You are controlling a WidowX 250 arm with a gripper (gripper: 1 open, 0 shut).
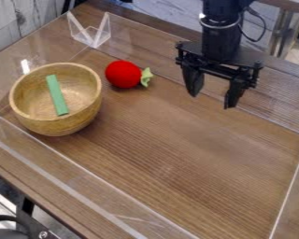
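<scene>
My black gripper (pixel 217 75) hangs over the back right of the wooden table, its two fingers spread apart and pointing down, with no object visible between them. To its left lies a red round object (pixel 123 74) with a small green part on its right side. At the left stands a tan bowl (pixel 79 117) with a light green bar (pixel 56 94) in it.
A clear plastic item (pixel 91 27) sits at the back left near the wall. The middle, front and right of the wooden table (pixel 177 168) are bare.
</scene>
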